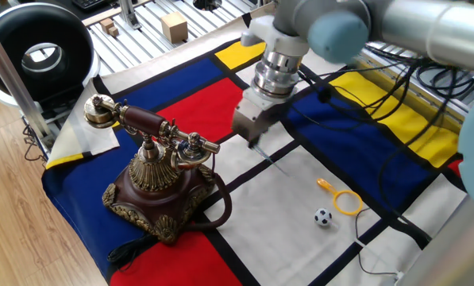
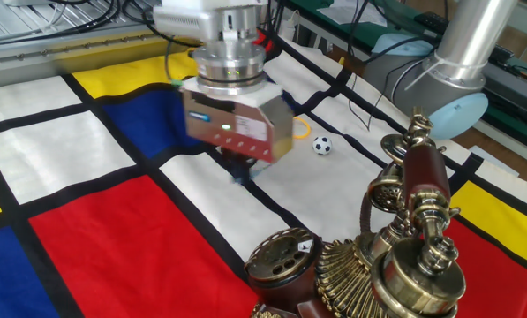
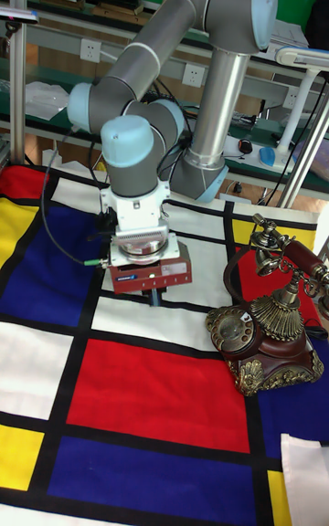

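Observation:
My gripper (image 1: 255, 144) hangs over the middle of the cloth, to the right of the antique telephone (image 1: 152, 179). From its fingertips a thin pale rod (image 1: 273, 164) slants down, and the fingers appear shut on it. Motion blurs the dark fingers (image 2: 237, 168) in the second view, where the rod cannot be made out. A small black-and-white soccer ball (image 1: 323, 217) rests on a white patch, apart from the gripper. Beside it lies a yellow ring with a handle (image 1: 348, 202), like a small magnifier. In the third view the gripper (image 3: 155, 298) is left of the telephone.
Coloured cloth (image 2: 148, 238) with black bands covers the table. A thin cable (image 1: 360, 246) runs near the ball and ring. Black cables (image 1: 395, 151) loop by the arm. Small wooden blocks (image 1: 174, 27) stand at the back on slats. Much of the cloth is bare.

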